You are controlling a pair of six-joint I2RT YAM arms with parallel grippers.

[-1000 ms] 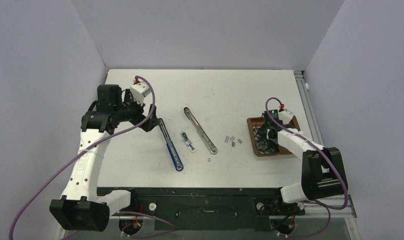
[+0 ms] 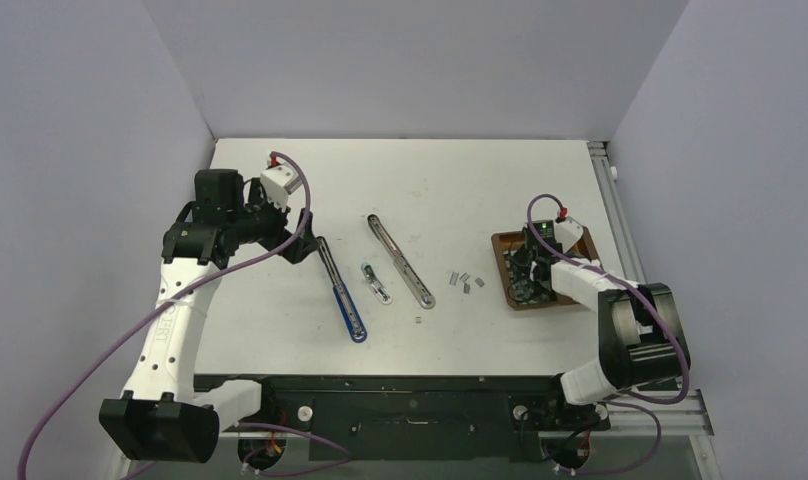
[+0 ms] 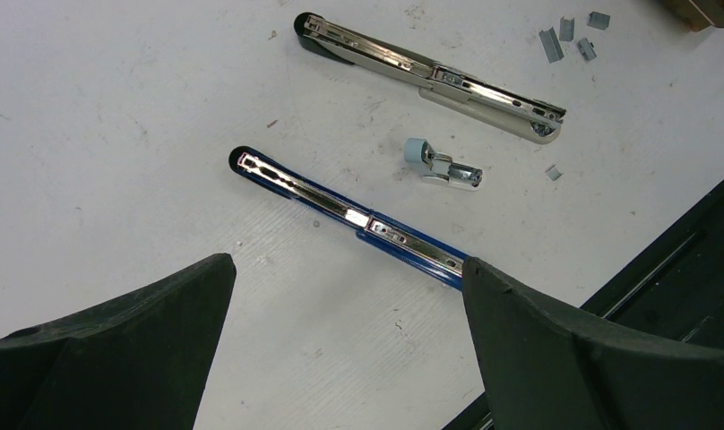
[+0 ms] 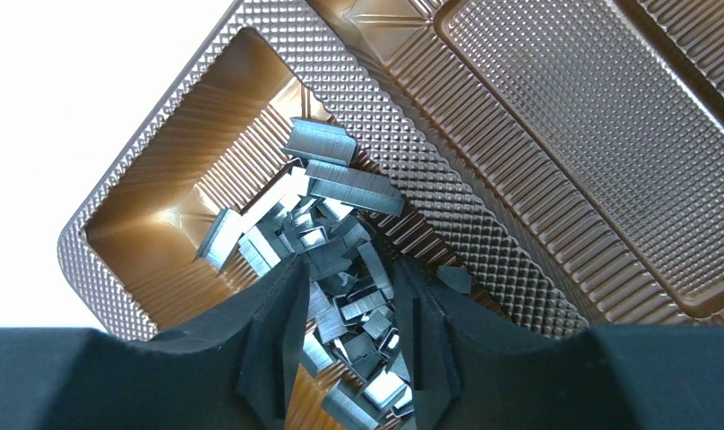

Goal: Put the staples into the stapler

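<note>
Three open staplers lie on the table: a long beige one [image 3: 493,103], a long blue one [image 3: 327,202] and a small one [image 3: 452,175]. My left gripper is open above the blue stapler, empty between its fingers. My right gripper is part open, down in a brown two-compartment tray [image 4: 152,287], its fingertips over a pile of staple strips [image 4: 349,188] in the smaller compartment. I cannot tell whether its fingers touch a strip.
Several loose staple strips [image 2: 465,286] lie between the beige stapler and the tray. The rear and left of the white table [image 2: 430,175] are clear.
My right arm has shifted slightly left within the tray, and the tray has moved slightly left. The left arm and the staplers have not moved.
</note>
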